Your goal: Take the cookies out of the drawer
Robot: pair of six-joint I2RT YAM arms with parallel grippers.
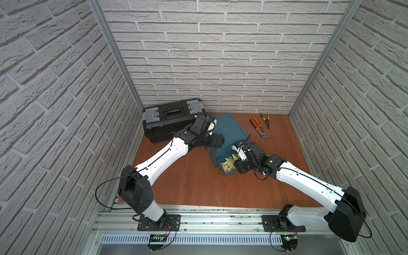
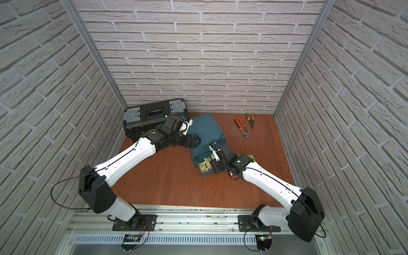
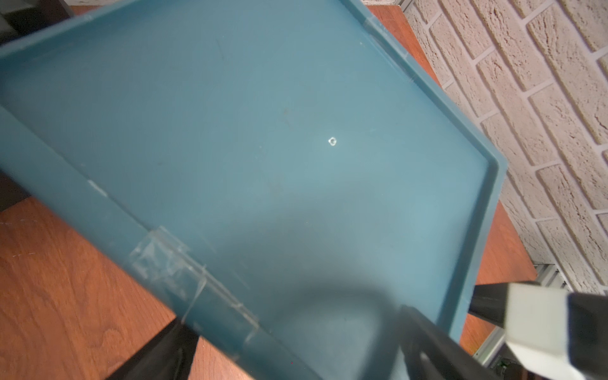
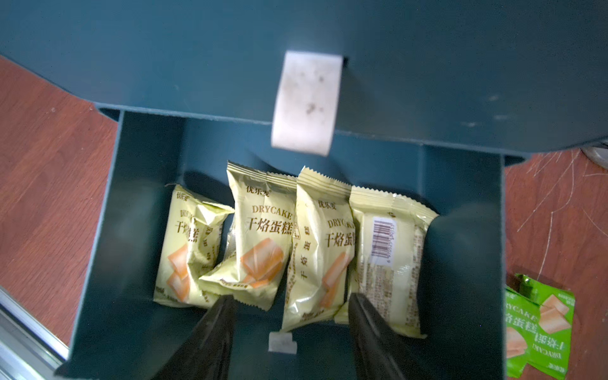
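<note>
Pale yellow cookie packets (image 4: 262,221) lie side by side in the open lower drawer (image 4: 462,253) of a blue cabinet (image 1: 229,127). One packet (image 4: 387,253) at the right shows its barcode side. My right gripper is open above the drawer, its fingers spread over the lower ends of the middle packets, nothing held. Over the cabinet's left top edge, my left gripper stands open, fingers wide apart: one beyond the edge, the other over the lid. Whether either finger touches the cabinet cannot be seen.
Green cookie packets (image 4: 538,323) lie on the table right of the drawer. A black toolbox (image 1: 170,121) stands back left; orange-handled pliers (image 1: 257,125) and yellow-handled pliers (image 1: 266,119) lie back right. The front table is clear.
</note>
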